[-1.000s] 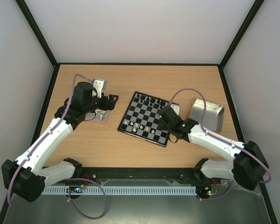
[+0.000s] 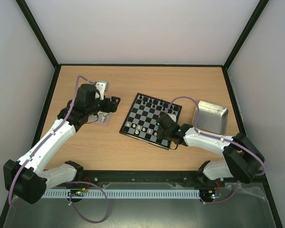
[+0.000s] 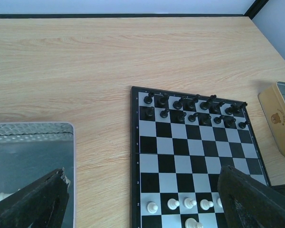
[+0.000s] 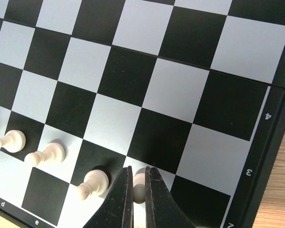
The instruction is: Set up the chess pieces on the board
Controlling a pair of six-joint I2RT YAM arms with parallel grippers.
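My right gripper is shut on a white pawn (image 4: 139,194), held low over a light square near the right side of the chessboard (image 4: 180,147). Whether its base rests on the square, I cannot tell. To its left, white pawns (image 4: 96,183) stand in a row. In the left wrist view, a larger white piece (image 3: 192,223) sits in front of that row, and black pieces (image 3: 178,103) fill the two far rows. Left of the board, my left gripper (image 2: 115,103) is open; its fingers (image 3: 52,192) are wide apart with nothing between them.
A clear-walled bin (image 3: 73,156) with white pieces lies under the left gripper. At the right of the table stands a metal-lined box (image 2: 226,118). The board's middle rows are empty, and bare table (image 2: 104,152) lies in front.
The left arm has shifted only slightly.
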